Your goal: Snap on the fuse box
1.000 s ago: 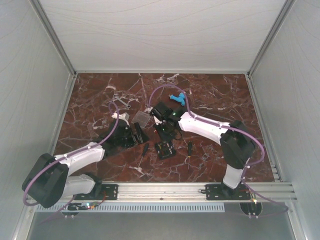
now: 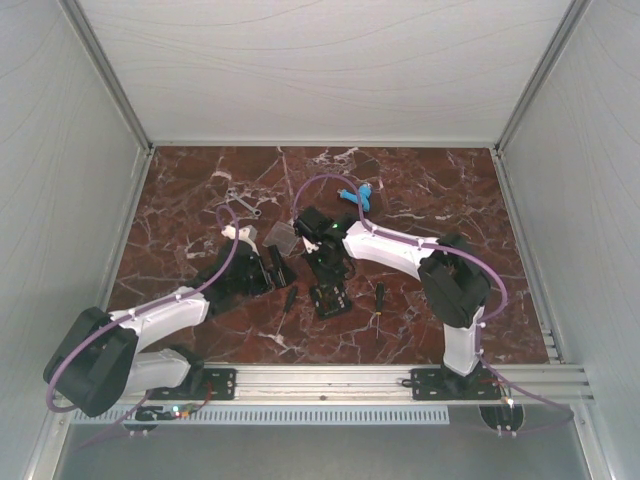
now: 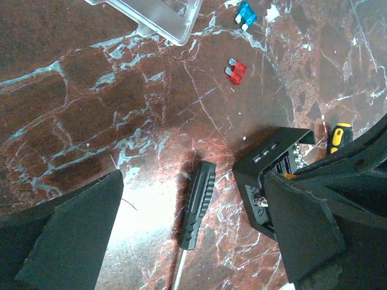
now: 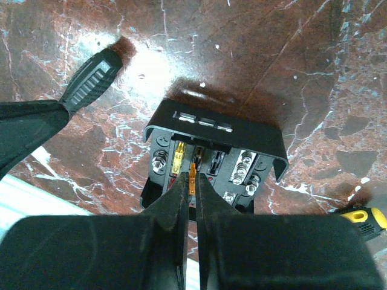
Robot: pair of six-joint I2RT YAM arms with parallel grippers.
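Observation:
The black fuse box (image 2: 330,300) (image 4: 214,130) lies open at the front middle, showing terminals and fuses, including a yellow fuse (image 4: 178,157) and an orange one (image 4: 192,184). My right gripper is shut directly over it in the right wrist view, its tips at the orange fuse; whether they touch it is unclear. My left gripper stands open to the left of the box, over the table beside a black screwdriver (image 3: 198,202).
A clear tray (image 3: 157,18), a blue fuse (image 3: 245,13) and a red fuse (image 3: 236,71) lie behind. A yellow-black screwdriver (image 4: 366,220) is right of the box. A blue tool (image 2: 360,196) and wrenches lie at the back.
My right arm has shifted slightly left, over the box. The left arm and the fuse box appear unchanged.

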